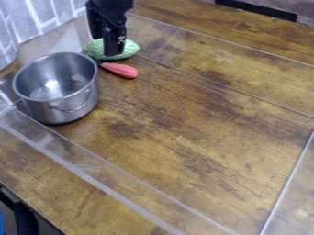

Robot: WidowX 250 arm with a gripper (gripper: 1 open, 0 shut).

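Note:
My gripper (pixel 109 44) hangs at the top left over a green leafy vegetable (pixel 124 50), like a toy cabbage, partly hidden behind it. Whether the fingers are open or shut is unclear at this size. A red carrot-like toy (pixel 119 70) lies just in front of the green one. A steel pot (pixel 70 106) stands at the left, below and left of the gripper.
The wooden table (pixel 203 133) is clear across the middle and right. Clear plastic edges run along its left, front and right. A white crumpled backdrop (pixel 25 18) stands at the back left, and a dark strip lies at the top right.

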